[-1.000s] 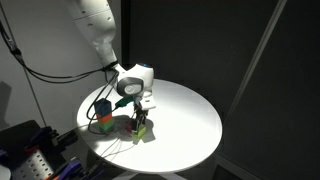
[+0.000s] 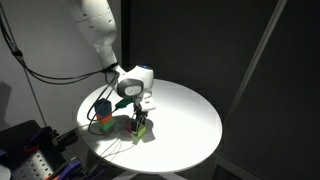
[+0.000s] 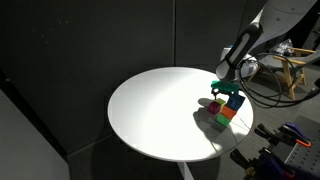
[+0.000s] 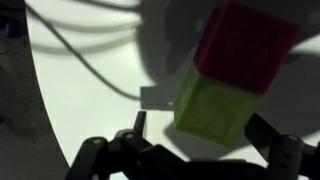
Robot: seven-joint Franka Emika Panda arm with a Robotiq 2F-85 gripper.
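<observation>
A magenta-red block (image 4: 245, 45) and a yellow-green block (image 4: 215, 108) sit against each other on the white table, seen from above in the wrist view. My gripper is open, its two fingers apart on either side of the yellow-green block's near end. In exterior view 1 the gripper (image 2: 142, 118) is low over the yellow-green block (image 2: 140, 132), with the red block (image 2: 131, 126) to its left. Whether the fingers touch the block cannot be told.
Close by stands a stack: a blue block (image 3: 236, 101) on top, an orange-red block (image 3: 228, 111) in the middle, a green block (image 3: 222, 120) at the bottom. The other side of the round white table (image 3: 150, 105) is clear.
</observation>
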